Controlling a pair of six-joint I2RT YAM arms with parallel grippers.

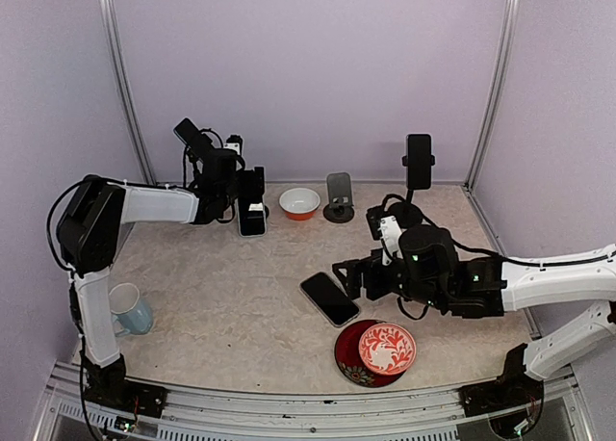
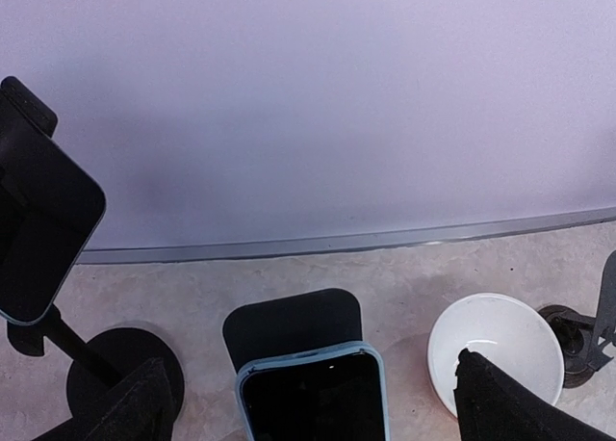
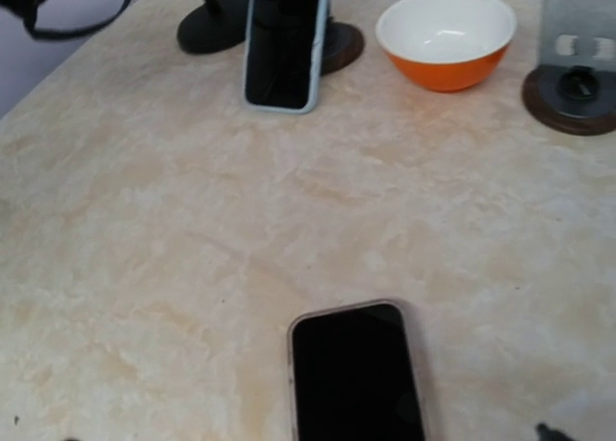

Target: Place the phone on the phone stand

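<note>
A phone in a light blue case (image 1: 251,220) leans upright against a black stand at the back left, as the right wrist view (image 3: 283,56) also shows. My left gripper (image 1: 245,179) is open just above it, its fingers either side of the phone's top in the left wrist view. A second phone (image 1: 329,298) lies flat at the table's middle right, seen also in the right wrist view (image 3: 356,374). My right gripper (image 1: 348,276) is open above and beside that phone. An empty grey phone stand (image 1: 339,195) stands right of the white-and-orange bowl (image 1: 299,204).
Tall black holders with devices stand at back left (image 2: 38,220) and back right (image 1: 419,162). A blue mug (image 1: 135,311) sits front left; a red plate (image 1: 351,359) with a patterned bowl (image 1: 387,348) sits front right. The table's centre-left is clear.
</note>
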